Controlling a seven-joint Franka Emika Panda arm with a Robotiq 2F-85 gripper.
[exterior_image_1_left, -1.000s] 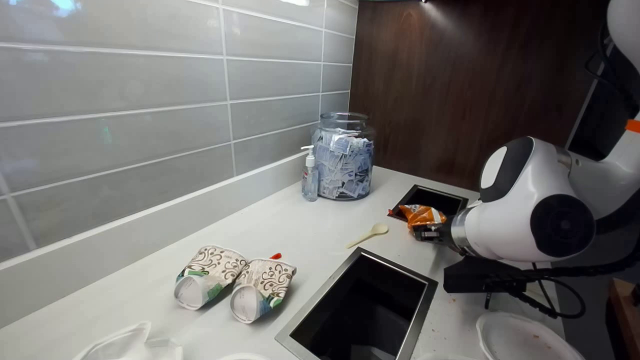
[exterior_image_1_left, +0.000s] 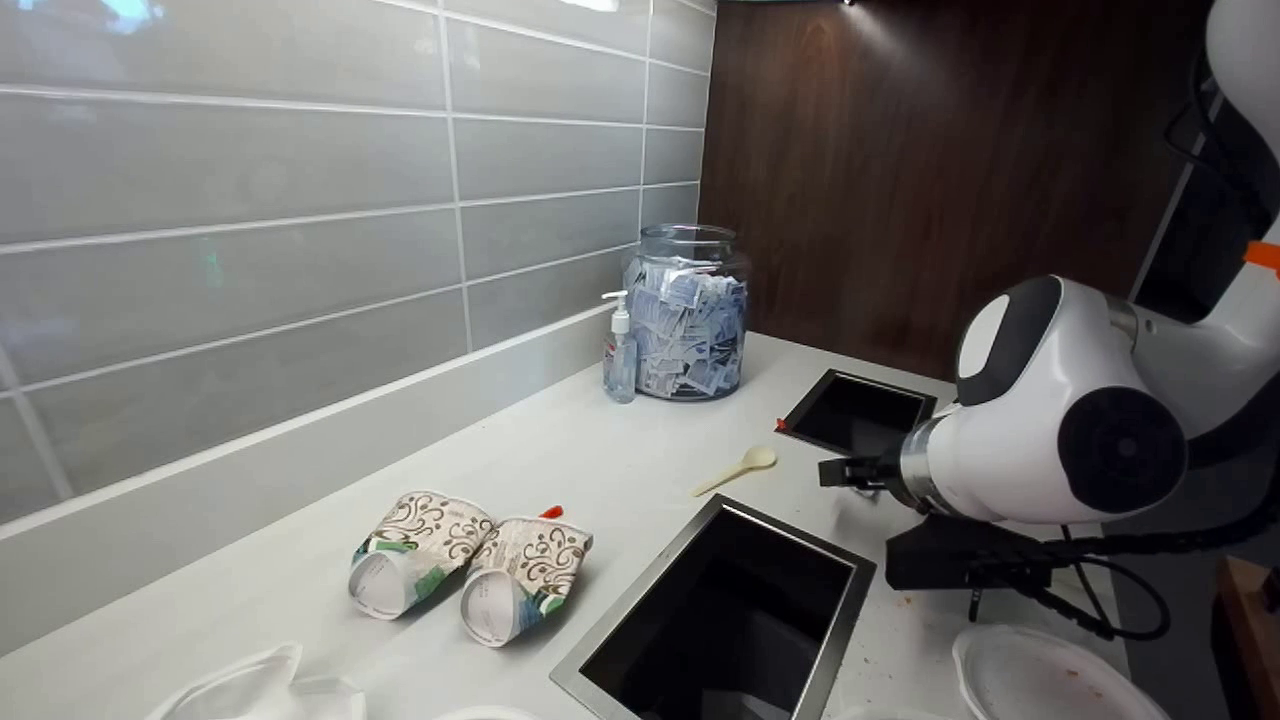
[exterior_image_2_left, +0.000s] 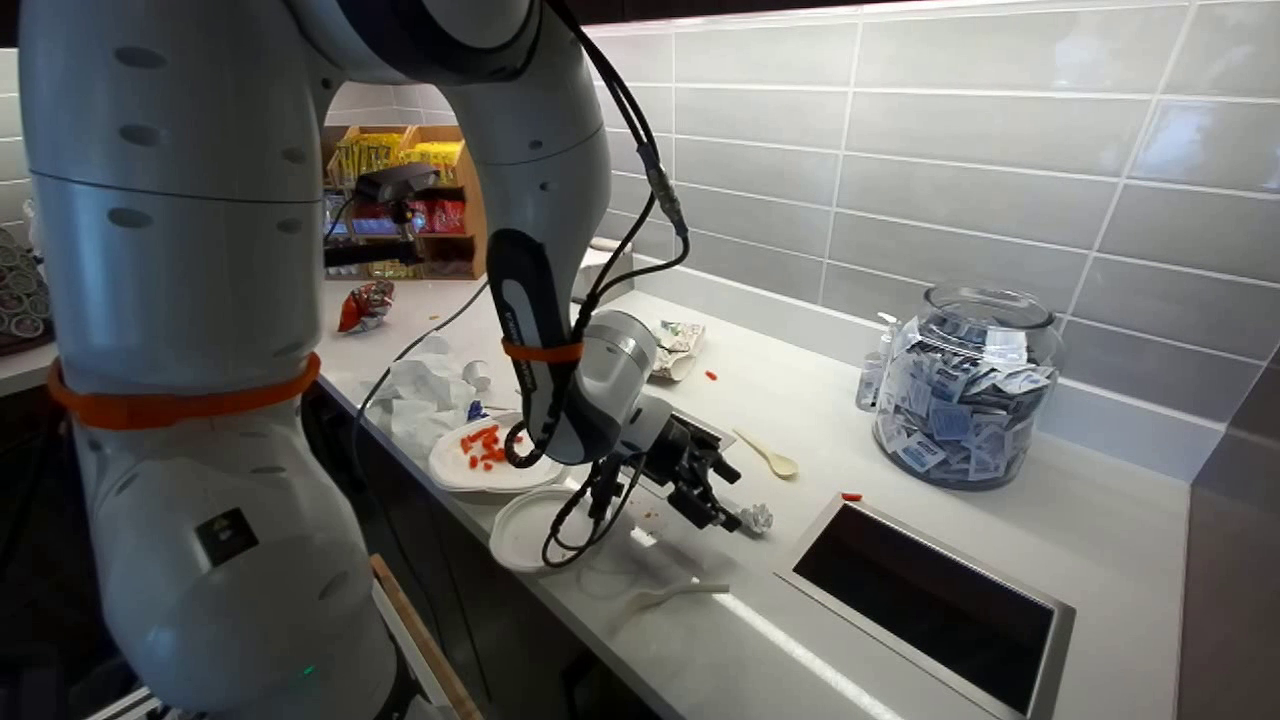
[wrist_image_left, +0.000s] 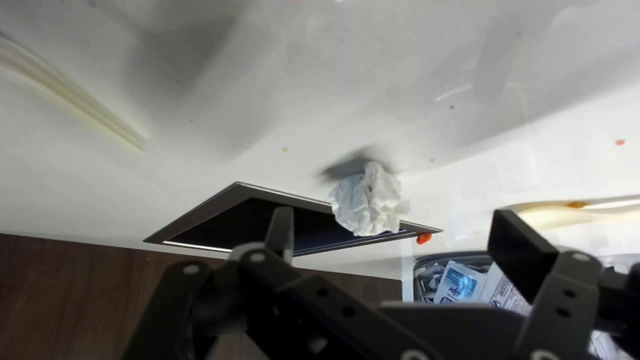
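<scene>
My gripper (exterior_image_1_left: 854, 475) stands open above the counter, nothing held between its spread fingers in the wrist view. A crumpled piece of whitish paper (wrist_image_left: 367, 200) appears between the fingertips in that view, but it rests on the counter below. In exterior view 2 the same paper (exterior_image_2_left: 756, 518) lies close by the gripper (exterior_image_2_left: 728, 497). The metal-framed dark opening (exterior_image_2_left: 924, 594) by the wood panel is beyond the gripper; its inside is too dark to make out. No orange packet shows in any current view.
A second framed opening (exterior_image_1_left: 732, 612), a spoon (exterior_image_1_left: 738, 468) and two paper cups (exterior_image_1_left: 420, 546) occupy the counter. A packet-filled glass jar (exterior_image_1_left: 687, 324) and a pump bottle (exterior_image_1_left: 619, 354) stand by the tiles. Plates (exterior_image_2_left: 498, 456) and another pale utensil (exterior_image_2_left: 672, 592) are near the front edge.
One second ago an orange packet was at the gripper's fingers, in front of the far opening. Now it is out of sight and the fingers are empty. The arm has barely moved.
</scene>
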